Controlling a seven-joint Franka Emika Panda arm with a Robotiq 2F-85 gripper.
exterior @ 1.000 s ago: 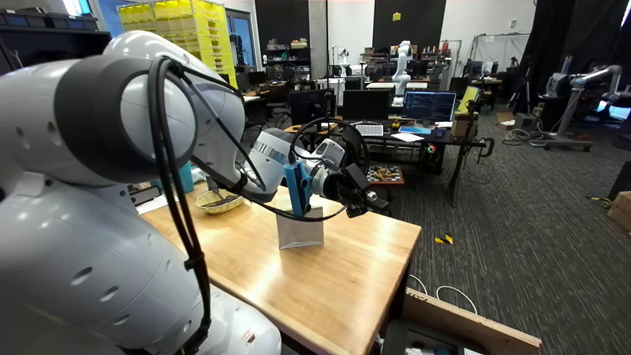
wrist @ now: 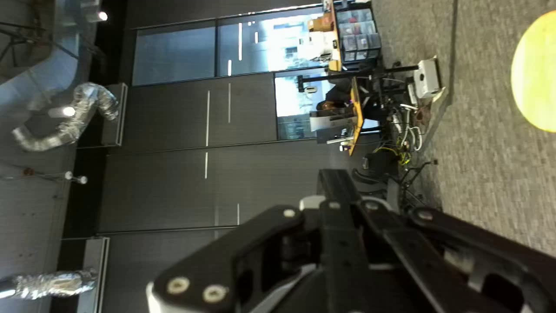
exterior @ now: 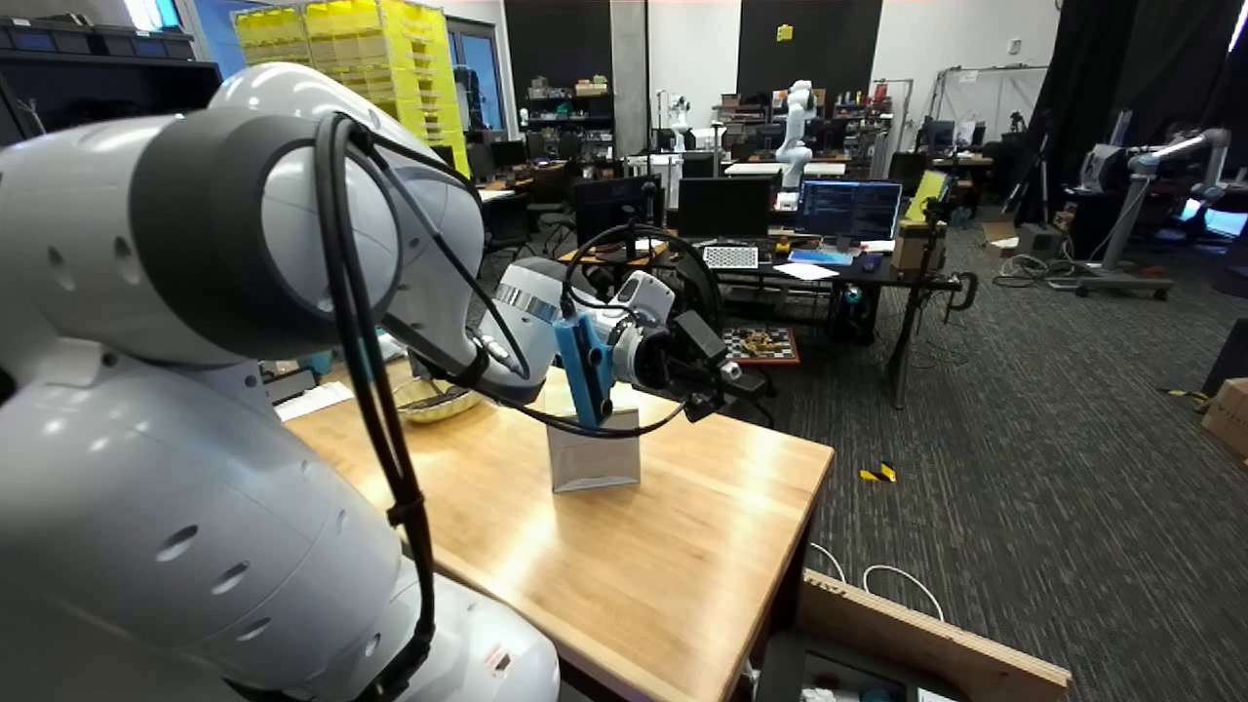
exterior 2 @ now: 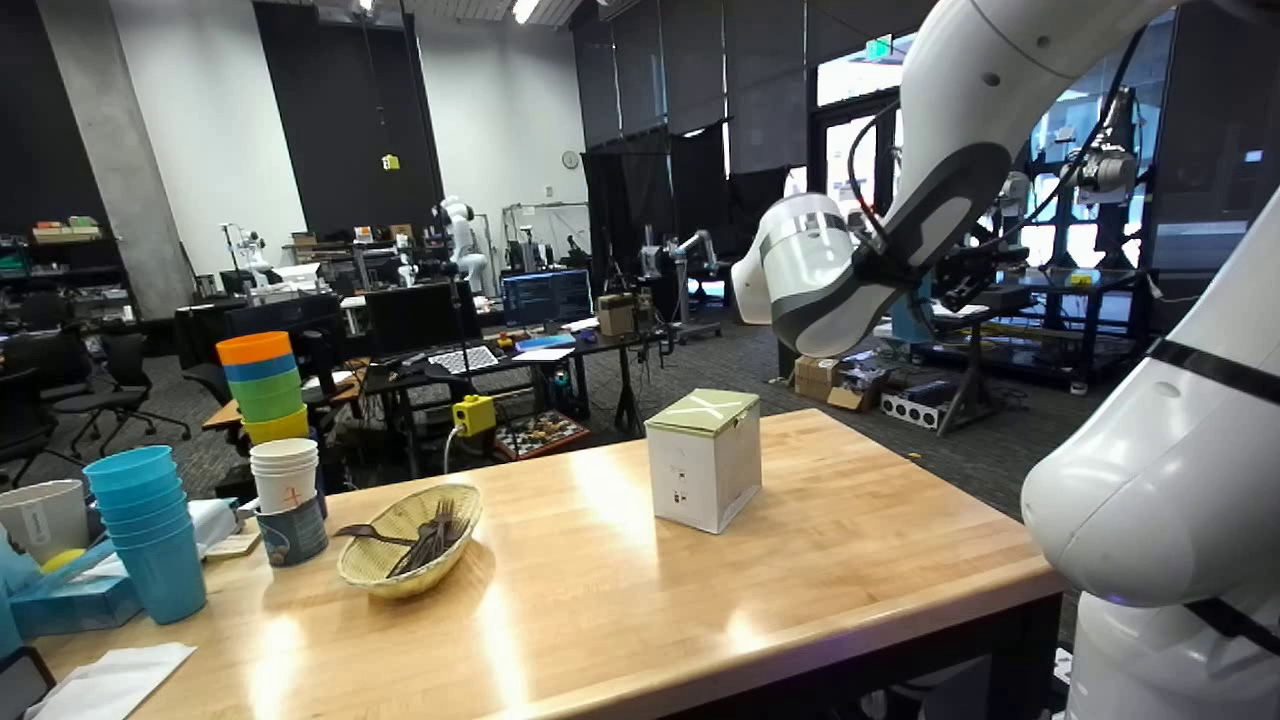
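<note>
In the wrist view my gripper shows its dark fingers drawn together at the middle, shut, with nothing visible between them. Beyond it are a dark wall, windows, the floor, a ceiling with silver ducts and cluttered desks. Exterior view 1 has the gripper (exterior: 731,384) held in the air toward the table's far side, pointing outward. A white box (exterior 2: 701,478) with a pale green lid (exterior 2: 703,412) stands upright on the wooden table (exterior 2: 576,600). From exterior view 1 the arm covers part of this box (exterior: 596,458). In exterior view 2 the gripper is hard to make out behind the arm.
A wicker basket (exterior 2: 409,574) holding dark cutlery sits left of the box. Farther left stand stacked blue cups (exterior 2: 149,534), white paper cups (exterior 2: 286,470) and a colourful cup stack (exterior 2: 262,386). White napkins (exterior 2: 114,682) lie at the front left. Bare tabletop surrounds the box.
The arm has shifted slightly: its elbow sits a little farther right in exterior view 1, the gripper a little left and higher. The box and basket have not moved.
</note>
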